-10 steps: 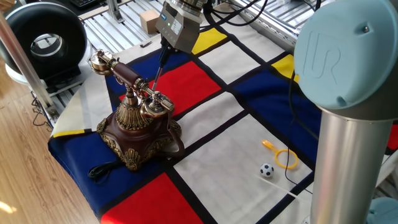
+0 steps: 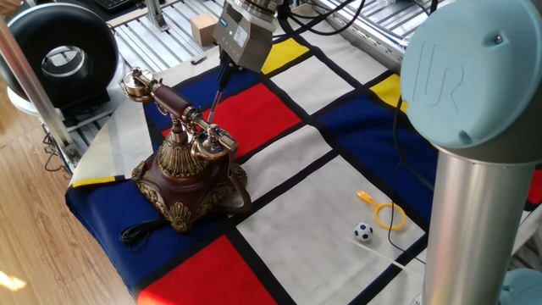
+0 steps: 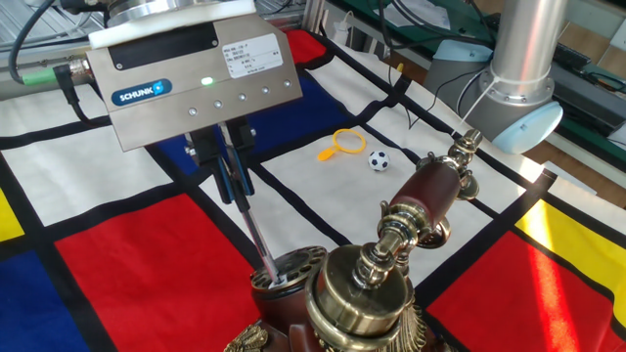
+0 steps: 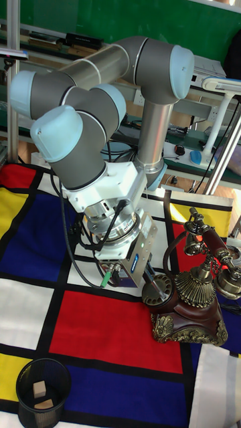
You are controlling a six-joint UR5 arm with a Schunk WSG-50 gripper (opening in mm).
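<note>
An ornate brown and gold rotary telephone (image 2: 182,180) stands upright on the cloth. Its handset (image 3: 426,198) rests across the cradle. Black fingers of my gripper (image 3: 238,192) are shut on a thin metal rod (image 3: 258,237) that slants downward. The rod's lower end meets the round dial (image 3: 300,267) in exterior view 2, apparently at a finger hole. From the opposite side, exterior view 3 shows the gripper (image 4: 148,272) just above and left of the dial (image 4: 158,288). In exterior view 1 the handset and cradle hide the dial and the rod's tip.
A small football (image 2: 363,231) and a yellow ring-shaped toy with a handle (image 2: 389,215) lie on a white patch of the cloth. A black mesh cup (image 4: 43,392) with wooden blocks stands at the near left in exterior view 3.
</note>
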